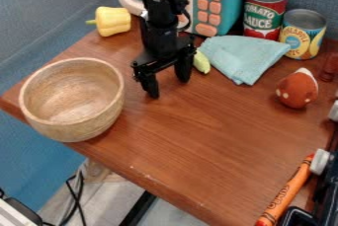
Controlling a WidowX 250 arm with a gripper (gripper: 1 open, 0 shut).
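The black gripper (168,77) hangs low over the table's back middle, fingers pointing down, just left of a pale yellow-green item (201,61), which is partly hidden behind it. The fingers look apart, with nothing clearly held between them. A light wooden bowl (73,97) sits at the table's left edge, left of the gripper. A light blue cloth (244,54) lies to the right.
Behind stand a toy microwave (224,8), a Contadina can (264,13) and another can (303,35). A yellow object (111,21) lies back left. A reddish egg-shaped toy (297,89) and orange crayon (291,190) are right. The front middle of the table (192,151) is clear.
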